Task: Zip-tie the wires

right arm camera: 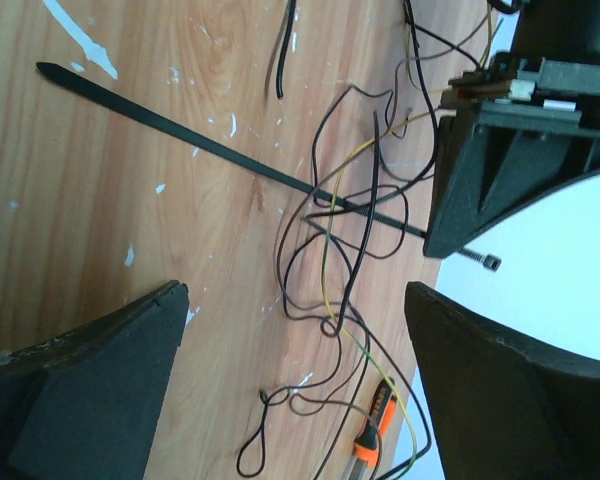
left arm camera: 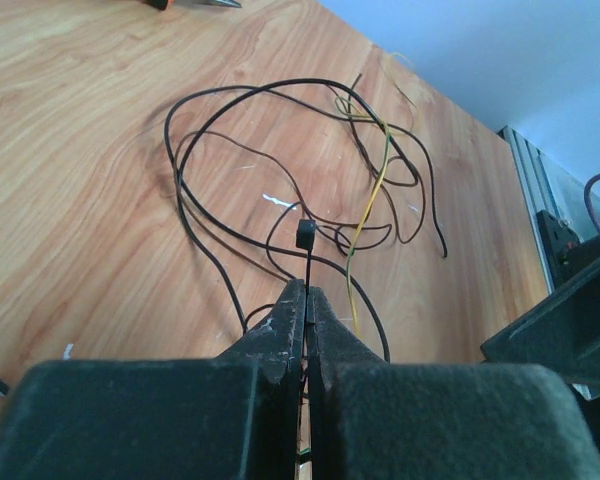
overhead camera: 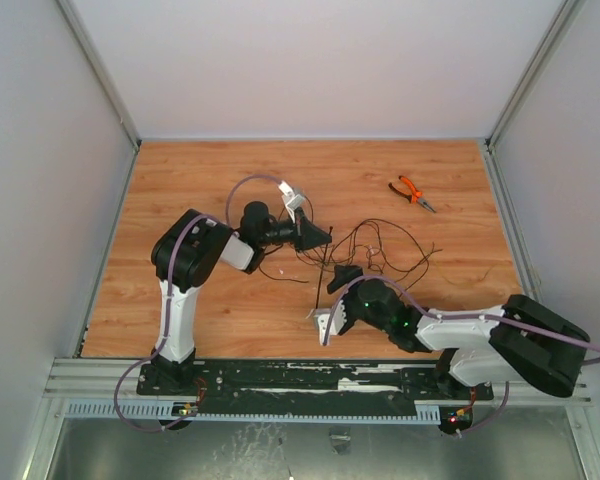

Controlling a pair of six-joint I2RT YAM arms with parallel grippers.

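Note:
A thin black zip tie (right arm camera: 195, 138) runs out from my left gripper, which is shut on it close below its square head (left arm camera: 306, 235). In the top view the tie's tail points toward the near table edge. My right gripper stands open close to that tail, its two fingers (right arm camera: 500, 350) wide apart with nothing held between them. Beyond the tie, the loose tangle of black, brown and yellow wires lies on the wooden table, partly overlapped by the tie in the right wrist view.
Orange-handled pliers (overhead camera: 412, 193) lie at the back right of the table. Beneath the left gripper, a wire end (overhead camera: 280, 278) reaches rightward. Bare wood is free at the back and the front left; walls close in the sides.

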